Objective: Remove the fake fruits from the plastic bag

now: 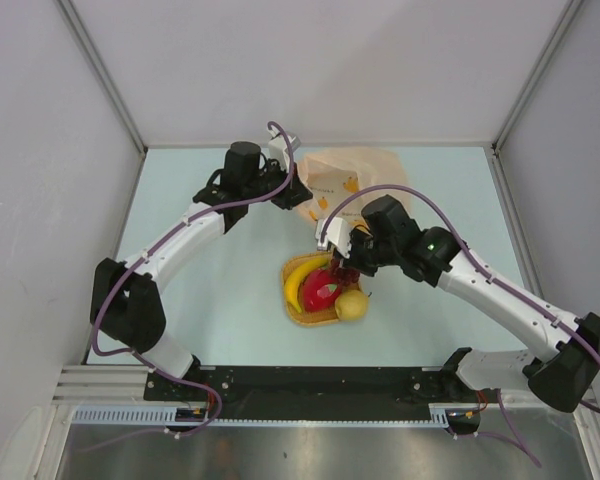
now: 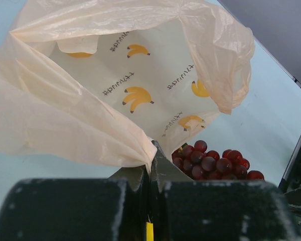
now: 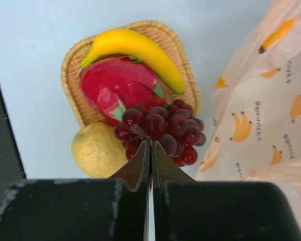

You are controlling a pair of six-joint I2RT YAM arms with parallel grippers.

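Observation:
The thin plastic bag, pale with printed bananas, lies at the back with its mouth open. My left gripper is shut on its rim, which is bunched at the fingertips in the left wrist view. My right gripper is shut at the stem of the dark red grapes, over the woven basket. In that basket lie a banana, a red dragon fruit and a yellow round fruit. The grapes are low over them; whether their weight rests there I cannot tell.
The light blue table is clear left of the basket and at the far right. A fold of the bag hangs close beside the grapes. The inside of the bag shows only partly.

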